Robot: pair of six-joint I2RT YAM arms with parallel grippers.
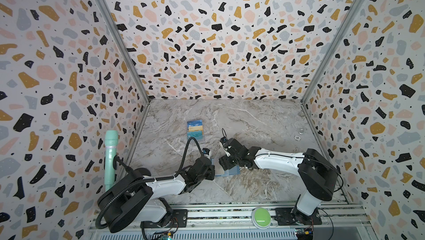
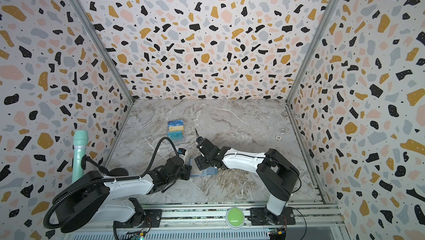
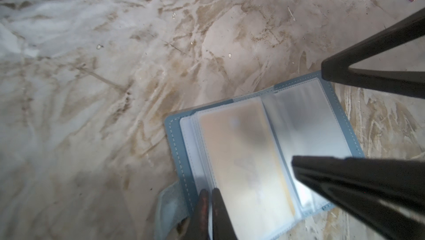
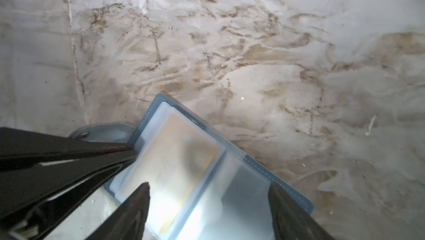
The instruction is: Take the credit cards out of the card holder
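Note:
The blue card holder [image 3: 181, 151] lies open on the marble table, its clear sleeves facing up. Inside its left sleeve shows a pale, yellow-edged card [image 3: 248, 160]; the right sleeve [image 4: 239, 200] looks empty. My left gripper is shut at the left edge of the sleeves; whether a thin sleeve edge is pinched there is hard to tell. Over the holder, my right gripper stands open with nothing between its fingers. In the right wrist view, the left gripper's dark fingers [image 4: 88, 155] reach in from the left.
Blue, yellow and teal cards [image 1: 194, 129] lie overlapped farther back on the table. A small round token [image 1: 297, 137] and a small metallic object [image 1: 301, 131] sit at the far right. The back middle of the table is clear.

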